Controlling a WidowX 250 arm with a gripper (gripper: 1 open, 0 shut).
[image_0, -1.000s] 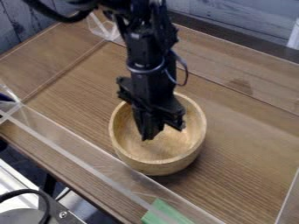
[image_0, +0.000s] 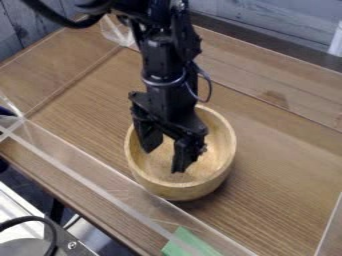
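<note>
My black gripper (image_0: 163, 145) reaches down from the top centre into a round beige bowl (image_0: 201, 183) on the wooden table. Its two fingers stand apart over the inside of the bowl, with nothing seen between them. The back part of the bowl is partly hidden behind the gripper.
The wooden table (image_0: 274, 180) is clear to the right and upper left. A green piece (image_0: 194, 243) lies at the front edge. Clear strips run along the left, with cables below. A pale wall is at the back.
My gripper has opened its fingers in the bowl, its body staying nearly in place. The bowl looks unmoved.
</note>
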